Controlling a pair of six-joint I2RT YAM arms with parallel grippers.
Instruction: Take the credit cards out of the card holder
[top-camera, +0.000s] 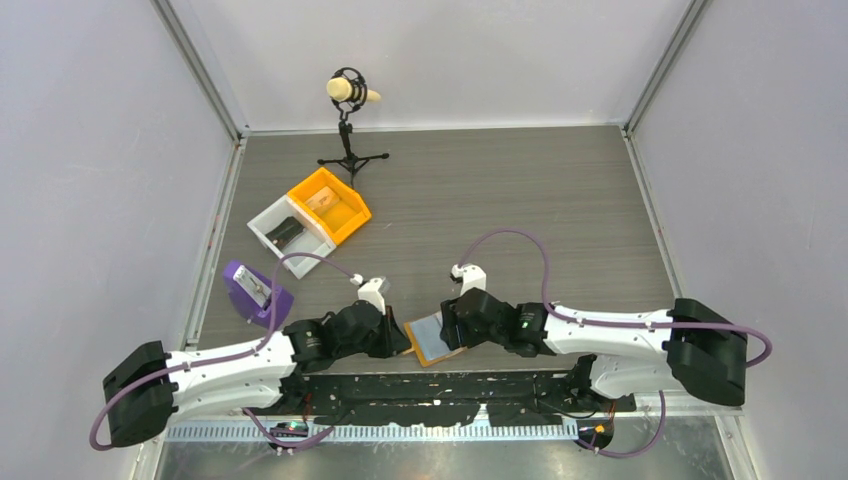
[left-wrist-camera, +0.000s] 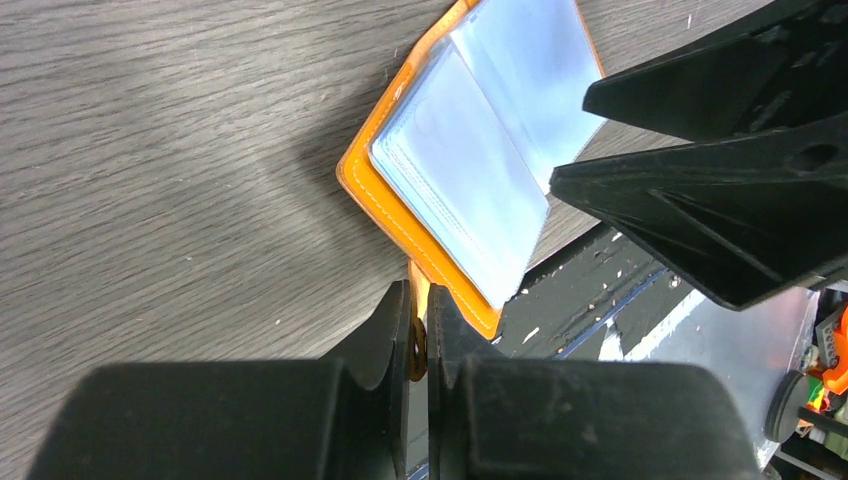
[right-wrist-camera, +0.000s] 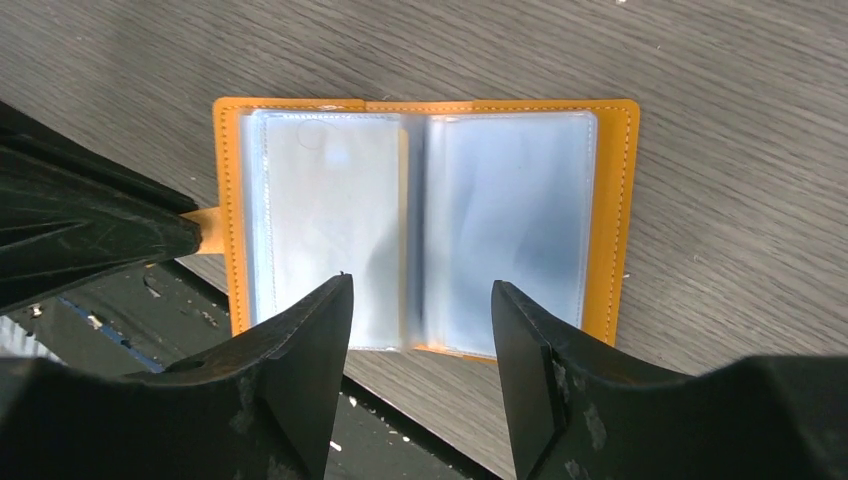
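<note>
An orange card holder lies spread out on the table, clear sleeves showing on both sides of its fold. Its orange strap runs between the fingertips of my left gripper, which is shut on it. Over the holder's front edge, my right gripper stands part open, its fingers apart with the holder and some bare table visible behind the gap. In the top view the holder sits between the two grippers, partly covered by the right one. I cannot make out separate cards in the sleeves.
At the back left stand a white tray with a dark item in it and a yellow tray. A purple stand and a small black tripod are on the left too. The table's centre and right are bare.
</note>
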